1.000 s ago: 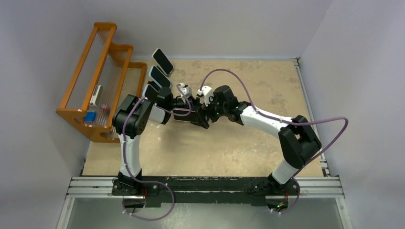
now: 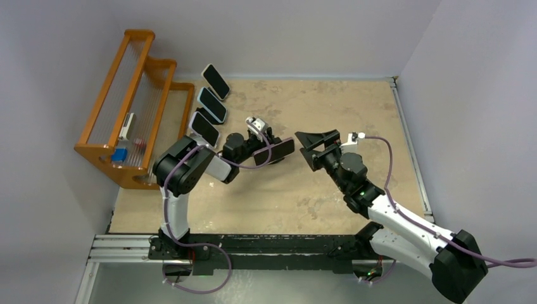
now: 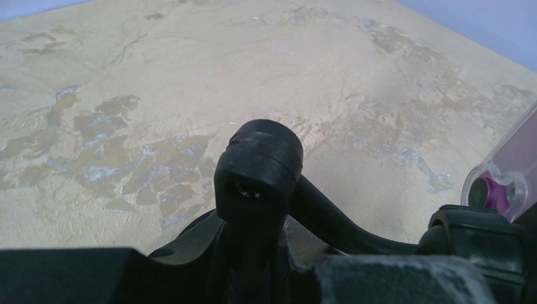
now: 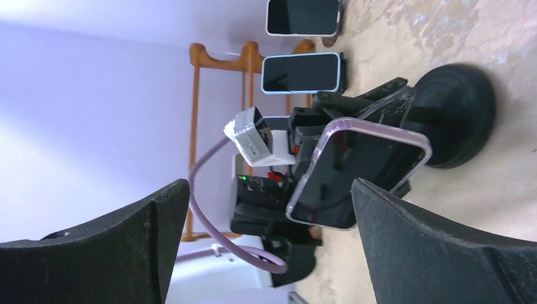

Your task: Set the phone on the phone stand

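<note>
A pink-framed phone (image 4: 358, 177) lies tilted on a black stand, whose round base (image 4: 449, 120) rests on the table. My left gripper (image 2: 267, 140) is at that stand, shut on its black upright (image 3: 258, 171), which fills the middle of the left wrist view; the phone's pink edge (image 3: 506, 171) shows at the right there. My right gripper (image 2: 309, 147) stands open just right of the phone, with nothing held between its fingers.
Several other phones (image 2: 215, 81) on stands line the left back. A wooden rack (image 2: 88, 147) fills the far left. The right side of the table (image 2: 367, 107) is clear.
My right arm has pulled back from the phone toward the right. My left gripper has moved slightly right, and the phone now sits at a different angle, shifted right.
</note>
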